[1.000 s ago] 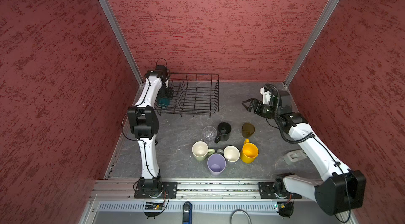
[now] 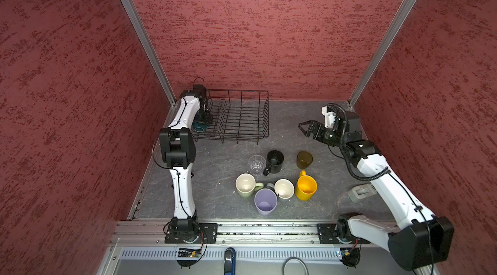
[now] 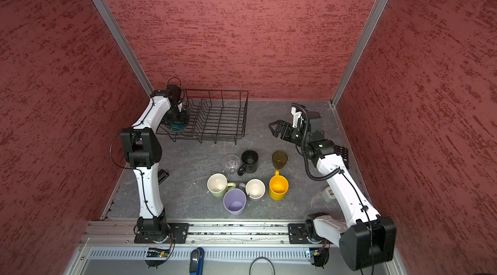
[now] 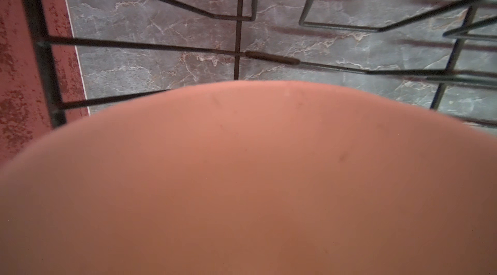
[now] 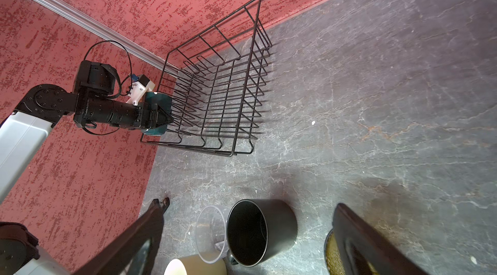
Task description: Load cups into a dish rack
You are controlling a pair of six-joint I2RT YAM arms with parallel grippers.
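Note:
The black wire dish rack stands at the back left. In its left end is a teal cup, with my left gripper down at it, open; its fingers are largely hidden. A blurred pinkish-orange rounded surface fills much of the left wrist view, hiding the fingers there. My right gripper hangs open and empty, right of the rack. On the table are a clear glass, black mug, olive cup, green-handled cream mug, purple mug, white cup and yellow mug.
The rack's middle and right side are empty. Bare table lies right of the rack. A small black object sits beside the left arm, and a pale translucent item lies under the right arm.
My left gripper and wrist have come down slightly at the rack's left end. The right arm has shifted very slightly to the right. The cups on the table have stayed put.

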